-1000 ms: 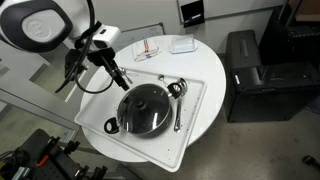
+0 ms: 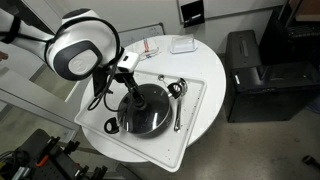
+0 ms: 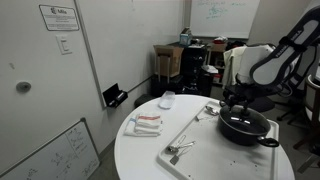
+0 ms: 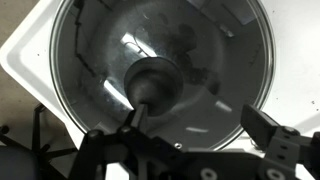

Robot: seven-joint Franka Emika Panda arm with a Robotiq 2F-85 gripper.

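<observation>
A black pot with a dark glass lid (image 2: 147,115) sits on a white tray (image 2: 196,117) on the round table. Its round black knob (image 4: 154,84) rises from the middle of the lid in the wrist view. My gripper (image 2: 134,86) is over the lid, close to the knob, with its fingers pointing down. Both fingers (image 4: 126,148) show at the lower part of the wrist view, spread wide apart, and nothing is held between them. In exterior view 2 the arm partly covers the pot (image 3: 243,127) from above.
Metal utensils (image 2: 178,113) lie on the tray right of the pot. A clear container (image 2: 183,44) and a folded cloth (image 3: 147,123) rest on the table outside the tray. Bare tray shows in front of the pot in exterior view 2.
My gripper has moved right and downward in exterior view 1, from the pot's upper left to over the lid. The pot has stayed in place.
</observation>
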